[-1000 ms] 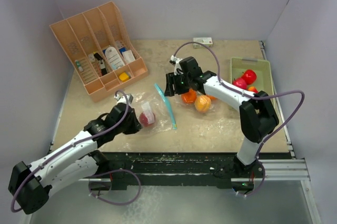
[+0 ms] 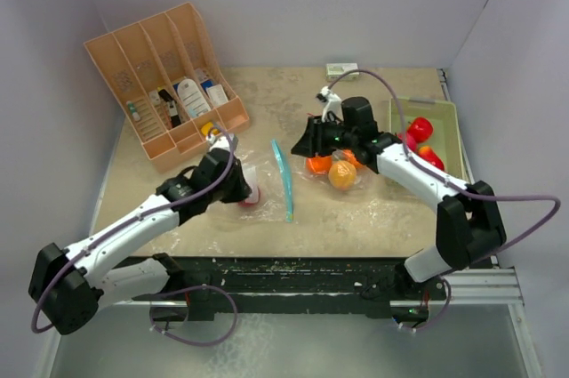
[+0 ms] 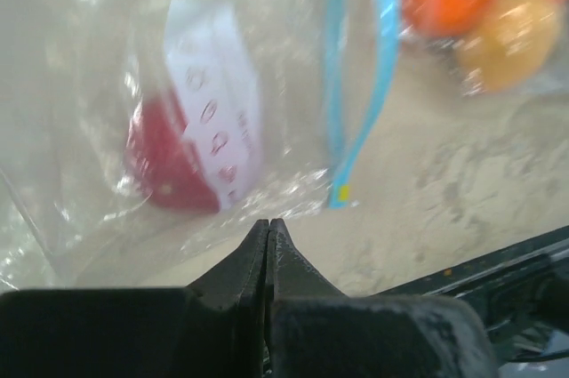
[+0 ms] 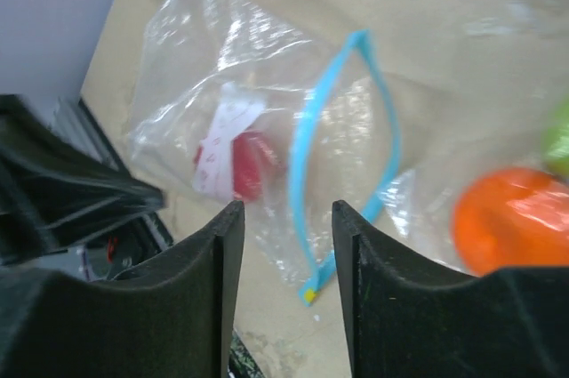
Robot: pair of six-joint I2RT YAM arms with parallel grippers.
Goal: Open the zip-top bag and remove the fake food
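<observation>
A clear zip bag [image 3: 89, 173] with a blue zipper strip [image 2: 284, 178] holds a red piece [image 3: 164, 160] partly under a white printed label [image 4: 216, 160]. It lies just beyond my left gripper, which is shut with nothing visible between its fingertips. My right gripper is part open and empty, above the right side of the blue strip. Orange and yellow fake food [image 2: 341, 175] lies in clear plastic right of the strip.
A green bin [image 2: 452, 133] with red items stands at right. A peach-coloured plastic organizer [image 2: 160, 142] with stationery is at back left. A small box [image 2: 341, 70] sits at the back. The front of the table is clear.
A second ago my right gripper was further left over the blue strip; it has moved right. My left gripper moved inward over the bag.
</observation>
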